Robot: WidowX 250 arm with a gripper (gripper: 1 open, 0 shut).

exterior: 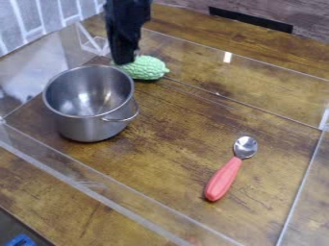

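My black gripper [123, 48] is raised just behind and above the steel pot [88, 117], its lower end blurred near the green bumpy vegetable [145, 67]; it looks shut, with nothing visible in it. The pot stands upright on the wooden table at the left, and its visible inside looks empty. The green vegetable lies behind the pot to the right. A spoon with a red handle [221, 180] lies at the front right.
Clear strips or panels border the table area [174, 130] at the left, front and right. The middle and right of the table are free except for the spoon. A dark blue object [15, 237] is at the bottom-left corner.
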